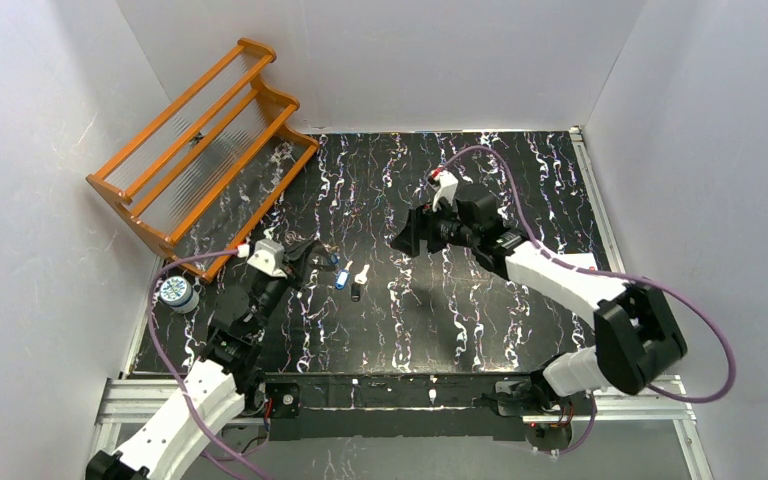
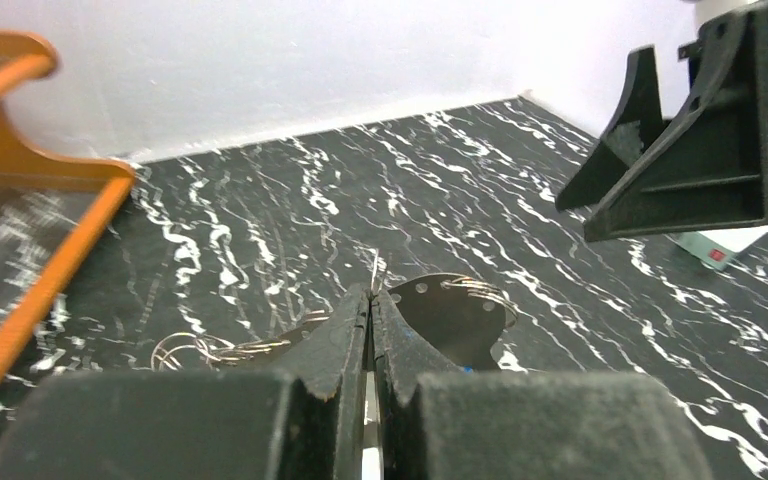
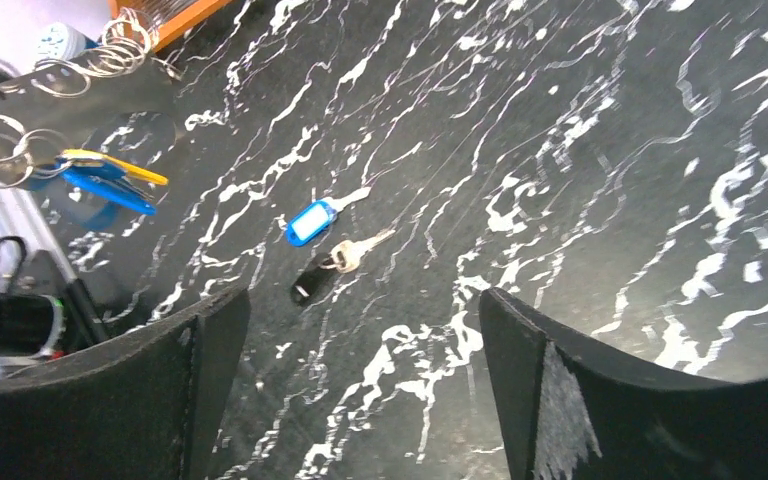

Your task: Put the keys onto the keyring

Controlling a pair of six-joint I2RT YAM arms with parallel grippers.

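Observation:
In the left wrist view, my left gripper is shut on the keyring, a shiny metal plate (image 2: pixel 450 310) with several wire rings (image 2: pixel 185 350). The right wrist view shows this keyring (image 3: pixel 130 120) raised at the left, with a yellow key tag (image 3: pixel 110 160) and a blue key tag (image 3: pixel 110 190) hanging from a ring. On the table lie a blue-tagged key (image 3: pixel 312 222) and a black-tagged key (image 3: pixel 310 278), side by side. My right gripper (image 1: pixel 408 245) hovers to their right, its fingers (image 3: pixel 535 390) apart and nothing between them.
A wooden rack (image 1: pixel 250 70) stands at the back left, close to my left gripper. Near the left wall is a round white container (image 1: pixel 178 293), and a white box (image 1: pixel 578 262) lies at the right. Most of the marbled table (image 1: pixel 410 180) is bare.

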